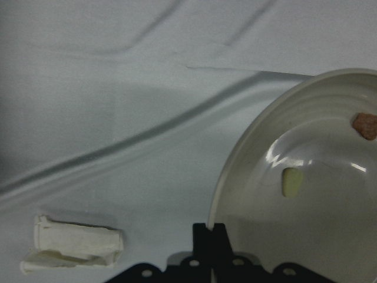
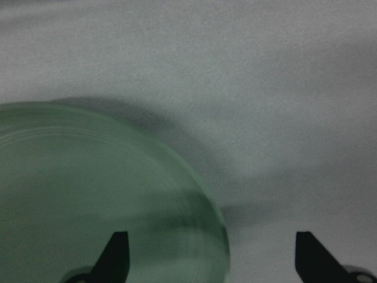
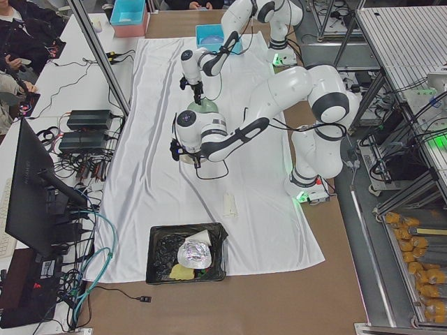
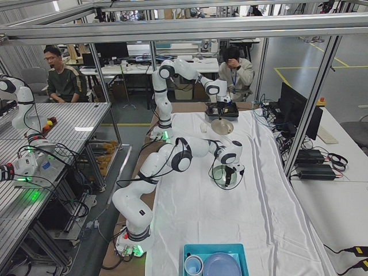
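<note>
In the left wrist view, my left gripper has its fingers together at the rim of a cream bowl (image 1: pixel 318 224), apparently gripping it. The bowl holds a pale yellow piece (image 1: pixel 292 181) and a brown piece (image 1: pixel 364 126). In the camera right view this bowl hangs at the far part of the cloth. My right gripper stands open above the rim of a green plate (image 2: pixel 94 177), one finger over the plate and the other outside it.
A black lined bin (image 3: pixel 160 255) with foil and scraps is at one end of the cloth (image 3: pixel 265 237), a blue tray (image 4: pixel 190 250) with dishes at the other. A crumpled paper (image 1: pixel 76 244) lies near the bowl. The cloth's sides are clear.
</note>
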